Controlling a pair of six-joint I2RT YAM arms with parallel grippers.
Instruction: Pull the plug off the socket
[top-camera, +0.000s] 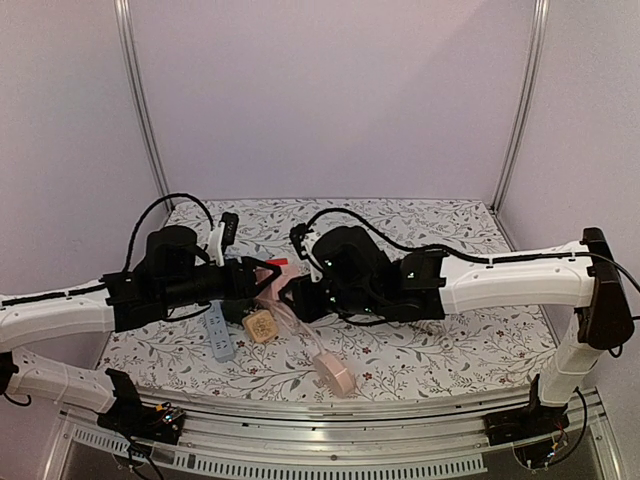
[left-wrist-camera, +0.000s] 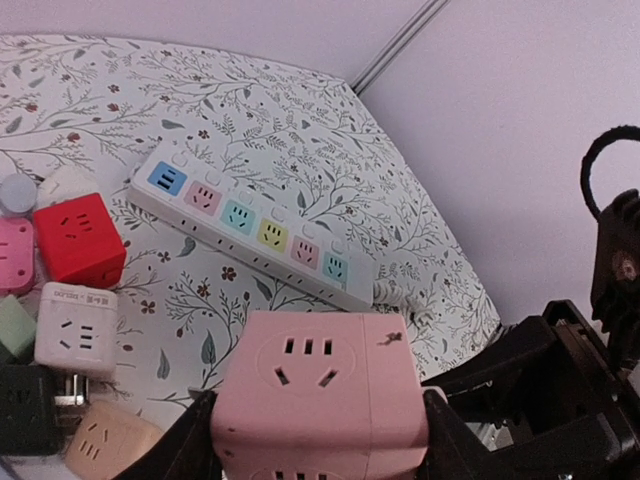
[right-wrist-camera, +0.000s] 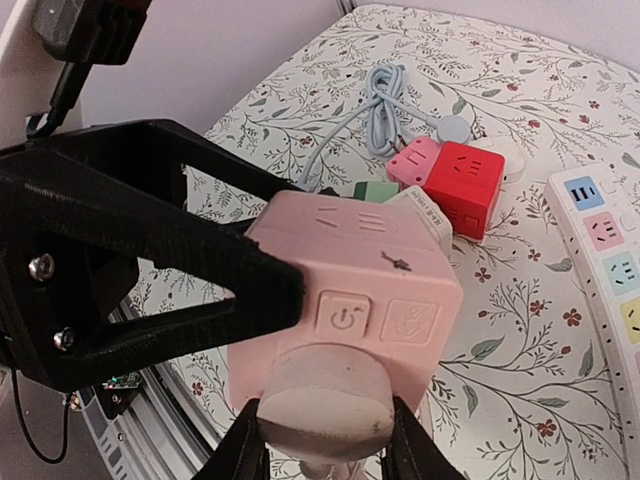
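A pink socket cube (left-wrist-camera: 320, 390) is held off the table, my left gripper (top-camera: 268, 280) shut on it with a finger on either side. In the right wrist view, a pale round plug (right-wrist-camera: 328, 400) sits against the cube's near face, below a power-symbol button. My right gripper is around this plug, one fingertip at each side; whether they press on it cannot be told. A pale cord runs down from the grippers to a pink disc-like piece (top-camera: 334, 373) low over the front of the table. The plug's prongs are hidden.
A white power strip (left-wrist-camera: 255, 230) with coloured outlets lies on the patterned table. Beside it are a red block (left-wrist-camera: 80, 240), a white block (left-wrist-camera: 76, 330) and several other small blocks. The table's right half is largely free beneath my right arm.
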